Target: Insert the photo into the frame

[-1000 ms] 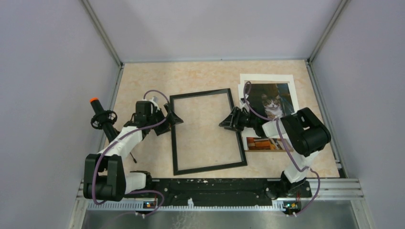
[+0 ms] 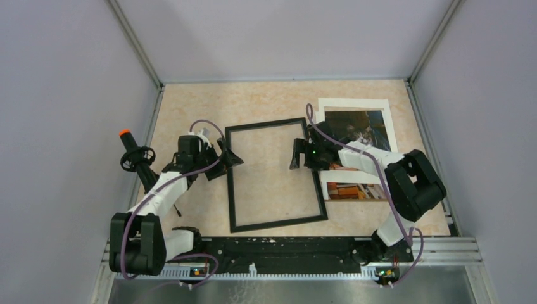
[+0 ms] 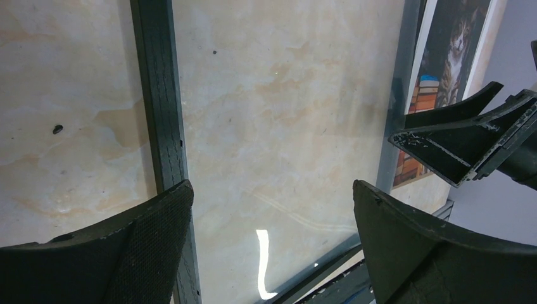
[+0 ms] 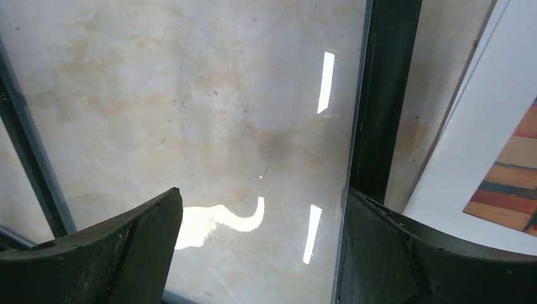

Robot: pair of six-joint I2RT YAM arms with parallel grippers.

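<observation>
A black frame [image 2: 276, 223] with a clear pane lies flat in the middle, empty of any photo. Stacked photos with white borders [image 2: 354, 120], showing a cat and books, lie at its right, also in the right wrist view [image 4: 472, 145]. My left gripper [image 2: 230, 155] stands open over the frame's left side [image 3: 158, 95]. My right gripper [image 2: 299, 154] is open over the frame's right bar [image 4: 386, 88], its fingers beside the photos' edge. Nothing is between either gripper's fingers.
A black rod with an orange tip [image 2: 136, 149] lies at the far left. The table [image 2: 247, 101] is clear behind the frame. Walls and metal rails border it.
My right arm has risen and straightened, its gripper shifting slightly over the frame's right side and uncovering less of the cat. The left gripper and the frame have stayed put.
</observation>
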